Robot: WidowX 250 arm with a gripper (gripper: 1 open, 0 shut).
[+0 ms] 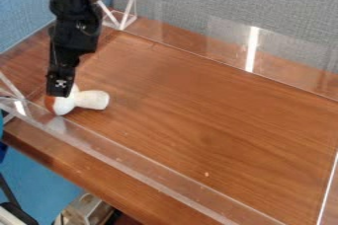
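Note:
A white object (87, 100) with a rounded end and a reddish patch lies on the wooden surface near the left front corner. My black gripper (59, 85) hangs from above, low over the object's left end and partly in front of it. The fingers are small and dark in this view, and I cannot make out a gap between them.
Clear plastic walls with white corner brackets (117, 20) border the wooden surface (211, 120). The front wall runs close below the white object. The middle and right of the surface are clear. A blue area with some metal hardware lies below at the lower left.

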